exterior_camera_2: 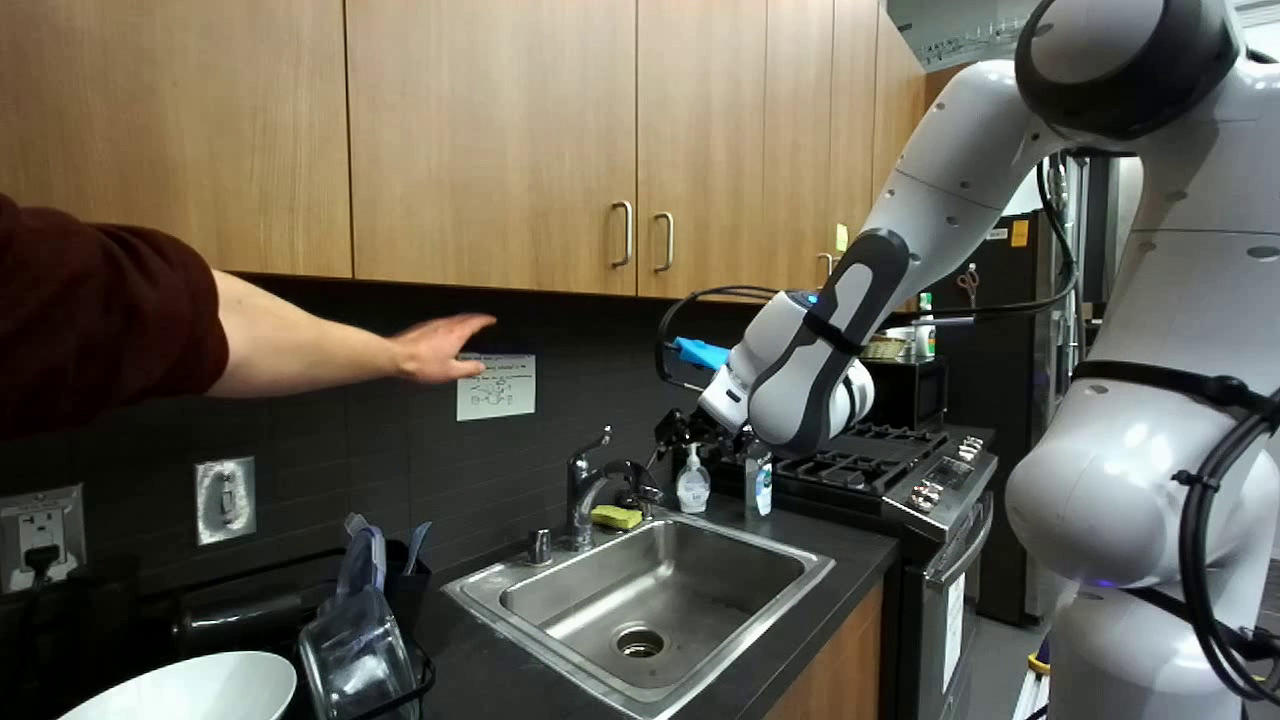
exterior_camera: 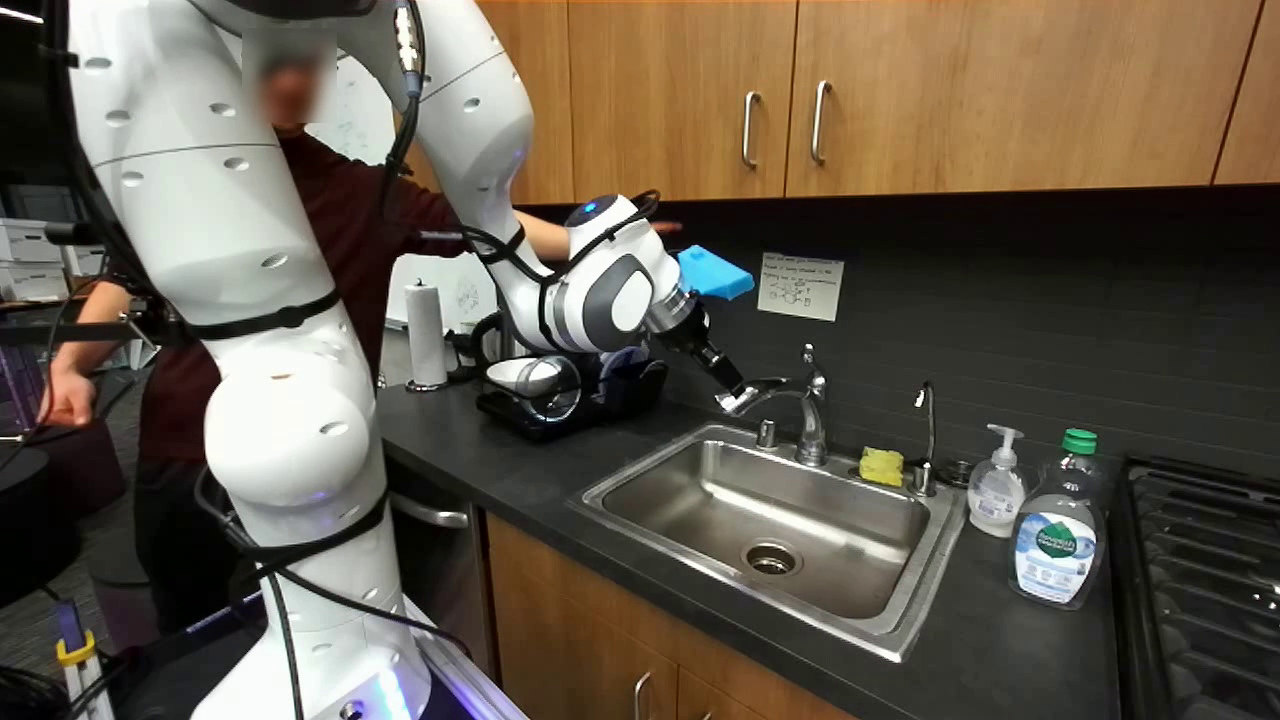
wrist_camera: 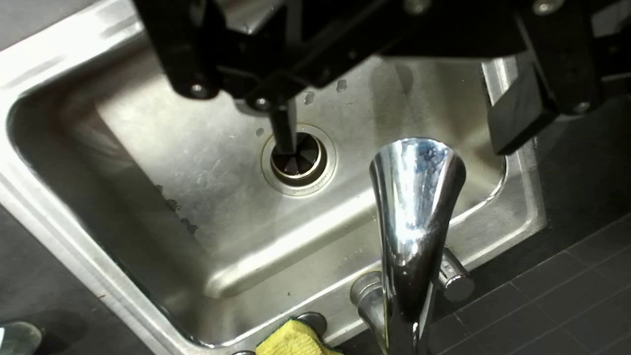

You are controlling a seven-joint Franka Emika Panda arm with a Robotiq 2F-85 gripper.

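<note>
My gripper is open above the sink's back edge, its two fingers spread wide with nothing held between them. In the wrist view the chrome faucet [wrist_camera: 414,219] reaches up into the space below and between the fingers; whether it touches them I cannot tell. From the first exterior view, the gripper [exterior_camera: 727,382] appears at the tip of the faucet spout [exterior_camera: 762,391]. The steel sink [exterior_camera: 768,504] beneath is empty, with its drain [wrist_camera: 298,159] showing. A yellow sponge [exterior_camera: 882,467] rests on the sink's back rim.
A soap pump [exterior_camera: 996,490] and a dish soap bottle [exterior_camera: 1058,540] stand right of the sink, beside the stove [exterior_camera: 1200,576]. A dish rack [exterior_camera: 564,402] is at the left. A person's arm [exterior_camera_2: 312,342] reaches over the counter.
</note>
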